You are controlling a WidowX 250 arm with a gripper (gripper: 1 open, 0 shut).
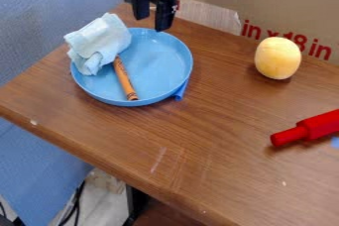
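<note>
My gripper [150, 12] hangs at the top of the view above the back rim of a blue plate [166, 66], its dark fingers apart with nothing visible between them. A white cloth [95, 42] lies on the plate's left part. An orange-brown stick-like item [125, 79] lies on the plate beside it. A small blue object [181, 89] shows at the plate's right edge, mostly hidden.
A pale yellow round object [279, 57] stands at the right back of the wooden table [199, 161]. A red cylinder [307, 128] lies at the right edge. The table's middle and front are clear.
</note>
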